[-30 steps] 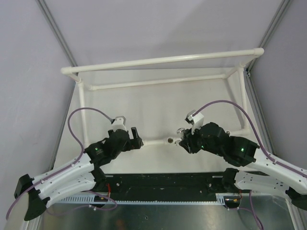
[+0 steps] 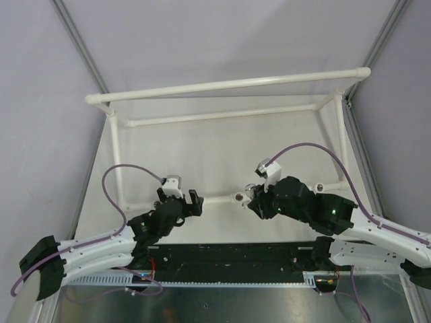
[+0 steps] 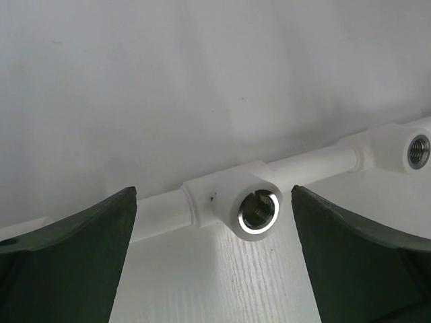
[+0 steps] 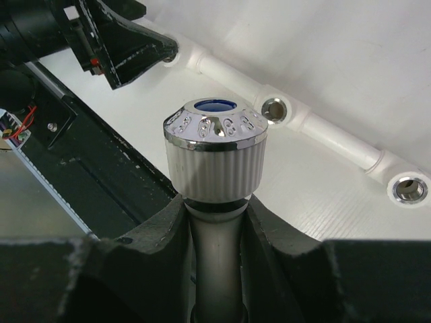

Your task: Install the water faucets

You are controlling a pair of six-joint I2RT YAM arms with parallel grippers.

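In the right wrist view a chrome-capped faucet [image 4: 214, 161] with a blue button stands upright in my right gripper, shut on its body; from above this gripper [image 2: 259, 202] is beside the middle of the lower pipe. Threaded tee sockets line the pipe, including a middle one [image 4: 274, 110] and a right one [image 4: 408, 190]. My left gripper [image 2: 180, 200] is open over the pipe's left part; its wrist view shows a socket [image 3: 258, 210] between its empty fingers and another [image 3: 417, 152] to the right.
A white pipe frame [image 2: 225, 83] spans the white back board [image 2: 222, 155]. A black rail [image 2: 232, 259] runs along the bottom edge. The board's middle is clear.
My left gripper has shifted slightly right and down along the pipe. The right gripper, with the faucet, has barely moved, its arm settling slightly lower.
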